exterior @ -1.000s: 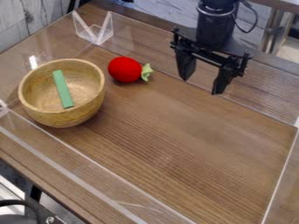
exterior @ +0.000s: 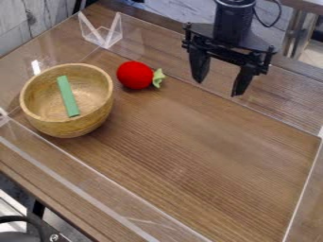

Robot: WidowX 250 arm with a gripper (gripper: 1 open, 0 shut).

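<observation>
The black gripper point(exterior: 228, 64) hangs at the top right over the wooden table point(exterior: 202, 161), its fingers spread apart with nothing visible between them. A red tomato-like object point(exterior: 134, 75) with a green tip lies left of the gripper, apart from it. A wooden bowl point(exterior: 90, 118) stands at the left, with a green stick-like object point(exterior: 68, 95) inside it.
A clear plastic piece point(exterior: 104, 30) stands near the back left edge. The middle and front right of the table are bare. A dark object point(exterior: 32, 229) shows at the bottom left corner.
The gripper has shifted slightly and turned a little. The objects on the table have not visibly moved.
</observation>
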